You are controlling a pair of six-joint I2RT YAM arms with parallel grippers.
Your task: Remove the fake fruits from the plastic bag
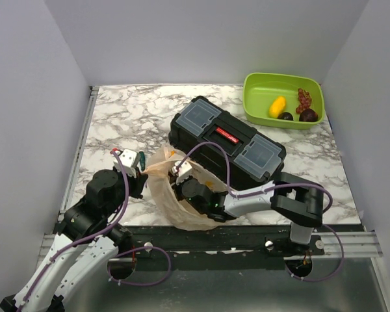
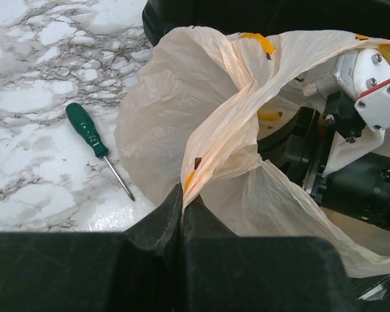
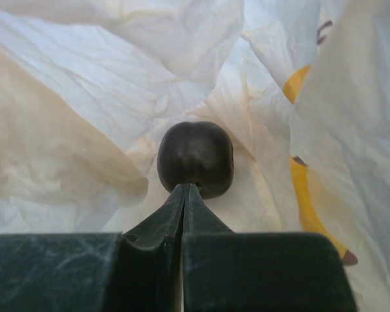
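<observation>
The thin plastic bag (image 1: 161,195) lies between the arms, its mouth lifted on the left. My left gripper is shut on the bag's gathered rim. Inside the bag is my right gripper, shut, with nothing between its fingers. A dark round fake fruit (image 3: 196,158) rests on the bag's inner wall just beyond those fingertips, outside them. In the top view the right arm and bag folds hide this fruit. A yellow mark (image 3: 305,195) shows on the bag at right in the right wrist view.
Against the bag's far side stands a black toolbox (image 1: 227,138). A green bin (image 1: 257,97) at the back right holds a yellow fruit (image 1: 277,106), grapes (image 1: 304,99) and two dark fruits. Near the left gripper lies a green screwdriver (image 2: 86,125).
</observation>
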